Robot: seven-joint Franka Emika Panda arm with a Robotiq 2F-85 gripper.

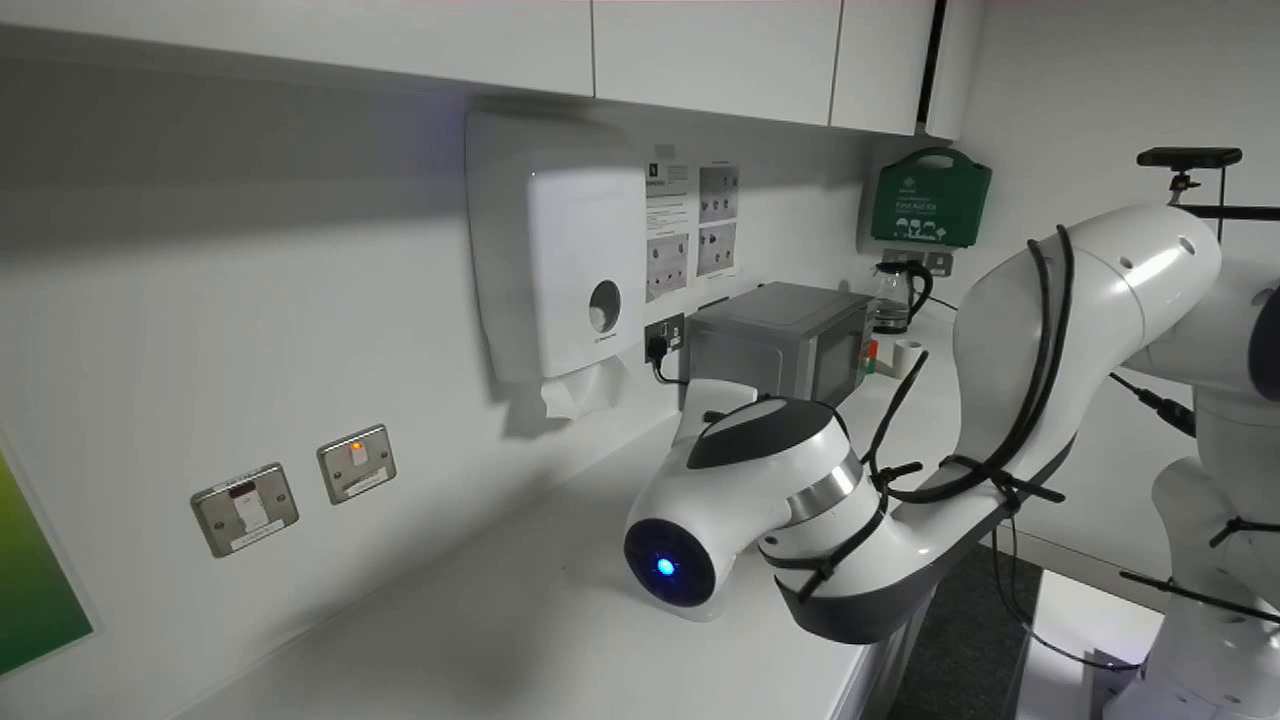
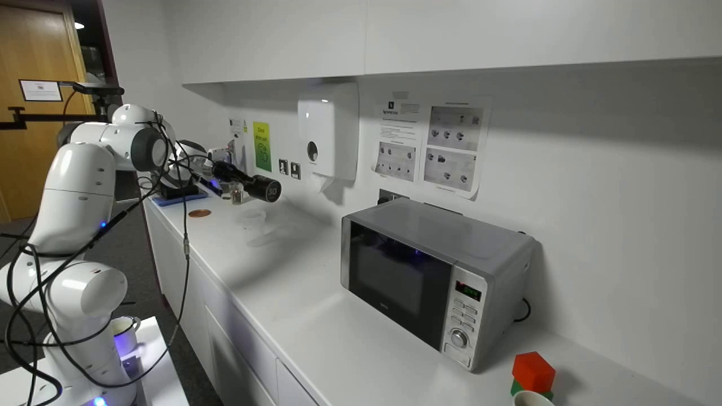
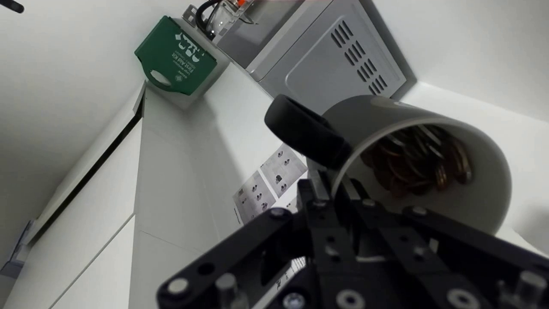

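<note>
A mug [image 3: 360,118] with a black handle [image 3: 303,128] and a pale inside fills the right of the wrist view. Coins [image 3: 411,159] lie heaped inside it, well below the rim. My gripper is shut on the mug's rim close to the handle. In exterior view 2 the same mug [image 2: 264,189] looks dark and is tipped well over, held in the air above the counter. A clear plastic cup [image 2: 253,220] stands on the counter below and near it. The arm's wrist hides both gripper and mug in exterior view 1.
The grey microwave [image 2: 406,233] stands along the counter, with a red block [image 2: 533,372] in front of its right end. A paper towel dispenser [image 1: 558,240] hangs on the wall, under the cupboards [image 1: 720,54]. Bare counter [image 2: 298,291] lies between cup and microwave.
</note>
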